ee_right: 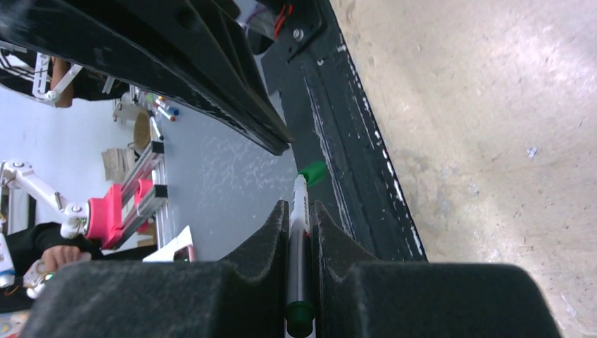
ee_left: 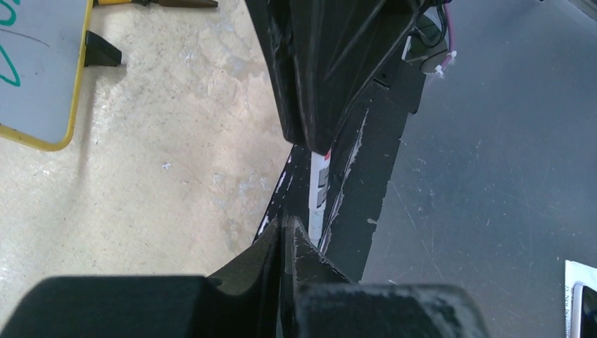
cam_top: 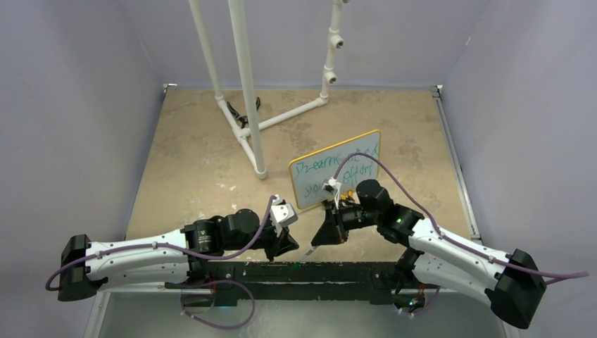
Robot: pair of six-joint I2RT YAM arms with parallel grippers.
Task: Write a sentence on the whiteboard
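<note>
The whiteboard with yellow frame carries green handwriting, partly hidden by my right arm; its corner also shows in the left wrist view. My right gripper is shut on a white marker, which points down-left toward my left gripper. A green piece, apparently the cap, is at the marker's far end. My left gripper is close beside it, shut with nothing visible between its fingers; the marker appears just beyond its fingertips in the left wrist view.
A white pipe frame stands at the back left of the tan work surface. A black edge strip runs along the front, below both grippers. The back right of the surface is clear.
</note>
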